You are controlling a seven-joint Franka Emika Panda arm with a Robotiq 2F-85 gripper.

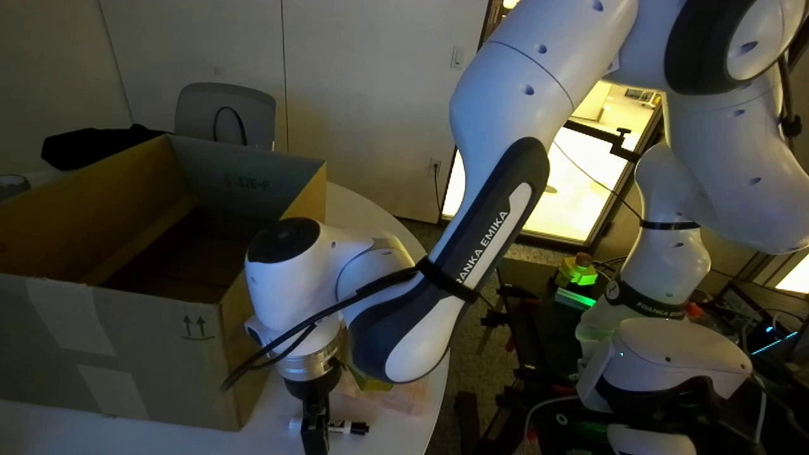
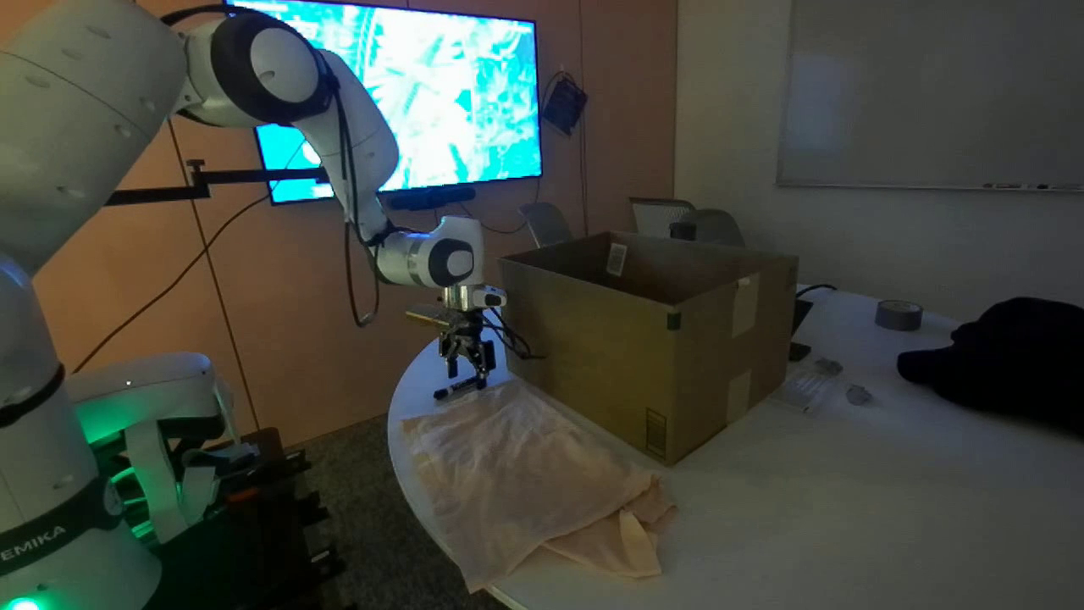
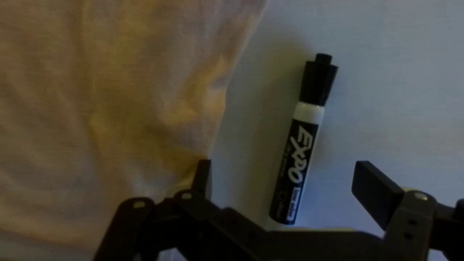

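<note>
A black-and-white Expo marker (image 3: 300,143) lies on the white table, its capped end pointing up in the wrist view. My gripper is open above it, with the marker's lower part showing across the gap between the two fingers. Nothing is held. In exterior view 2 the gripper (image 2: 467,374) points downward, low over the marker (image 2: 459,388). From the other side, exterior view 1 shows the marker (image 1: 349,427) partly hidden behind a finger. Height above the table is hard to judge.
A peach cloth (image 2: 528,468) lies beside the marker, under the left finger's side in the wrist view. Close to the hand stands a large open cardboard box (image 2: 589,356). Tape (image 2: 899,315) and a black garment (image 2: 1006,356) lie farther off. The table's curved edge is near.
</note>
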